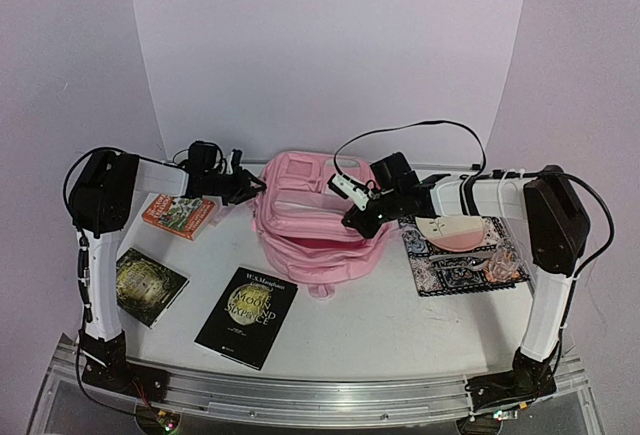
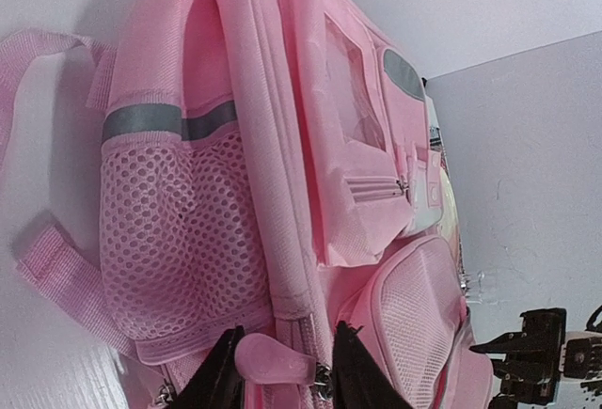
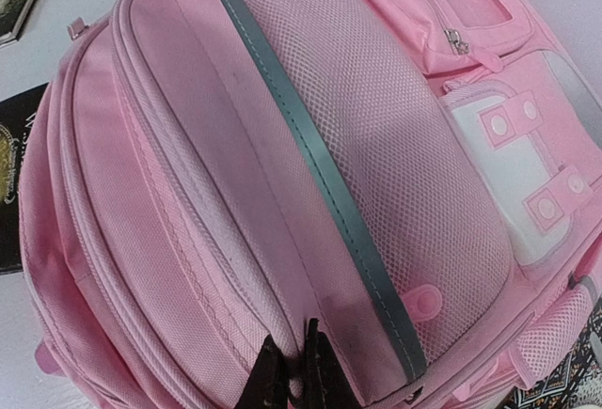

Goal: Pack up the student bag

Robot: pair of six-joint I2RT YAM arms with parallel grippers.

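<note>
The pink student bag (image 1: 310, 220) lies at the back middle of the table, its main compartment sagging partly apart at the front. At its left side, my left gripper is open, its fingers (image 2: 224, 371) standing on either side of a pink zipper pull (image 2: 273, 360). Some gap shows between the pull and the right finger. On the bag's front right, my right gripper is shut on the piped edge of the bag (image 3: 268, 282). The inside of the bag is mostly hidden.
A black book (image 1: 247, 317) lies in front of the bag, a dark-covered book (image 1: 147, 286) at the left, and an orange book (image 1: 178, 215) beneath the left arm. At the right, a patterned folder (image 1: 430, 273) carries a pink round item (image 1: 452, 233) and a clear item (image 1: 503, 265). Front right is clear.
</note>
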